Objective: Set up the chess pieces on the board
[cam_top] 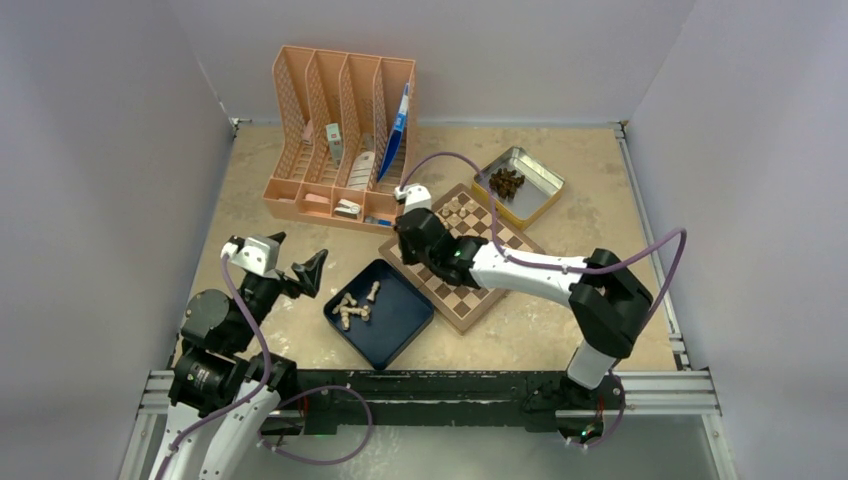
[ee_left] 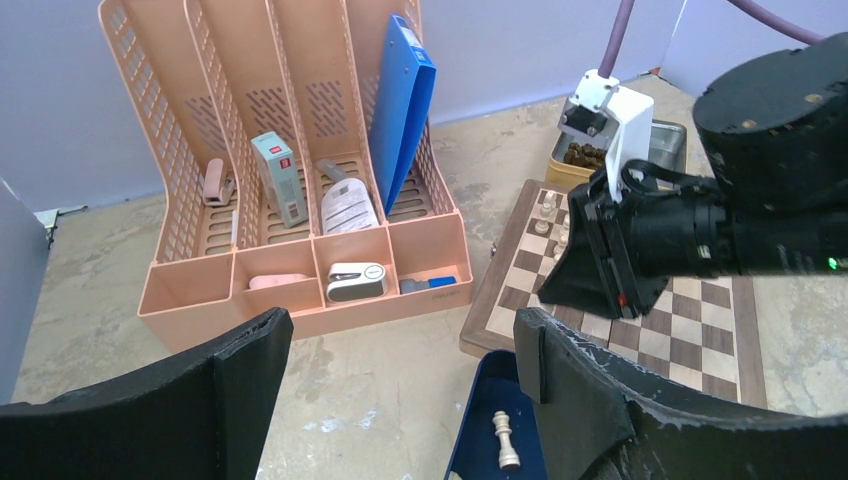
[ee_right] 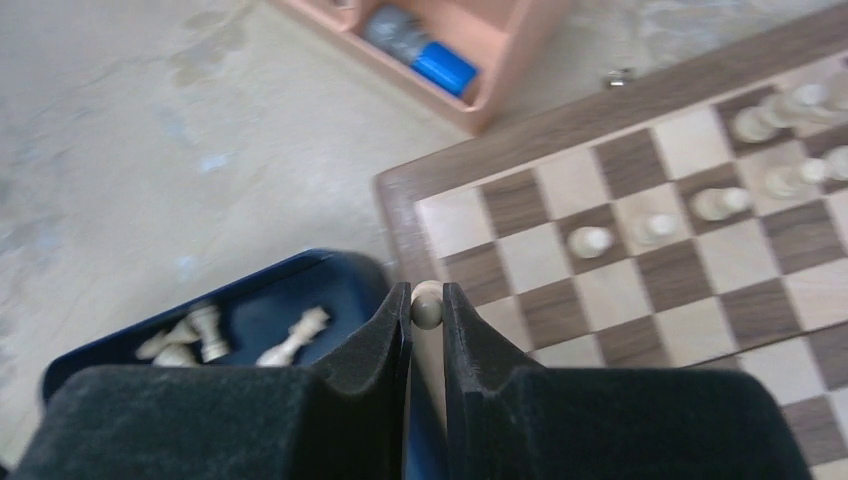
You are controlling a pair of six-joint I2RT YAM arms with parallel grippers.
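The checkered chess board (cam_top: pixel 467 316) lies in the middle of the table, partly hidden under the right arm. Several pale pieces, among them a pawn (ee_right: pixel 590 241), stand upright on it near its far left edge. My right gripper is shut on a pale chess piece (ee_right: pixel 427 311), only the end of which shows, above the board's left corner. More pale pieces (cam_top: pixel 352 310) lie loose in the dark blue tray (cam_top: pixel 397 345); one, a long piece (ee_left: pixel 506 441), rests apart. My left gripper stands open and empty, left of the tray.
Dark brown pieces (cam_top: pixel 506 183) sit heaped in a yellow-edged tin (cam_top: pixel 543 182) behind the board. A peach organizer (cam_top: pixel 285 190) with a blue binder (cam_top: pixel 397 133) stands at the back left. Bare table lies between the organizer and the blue tray.
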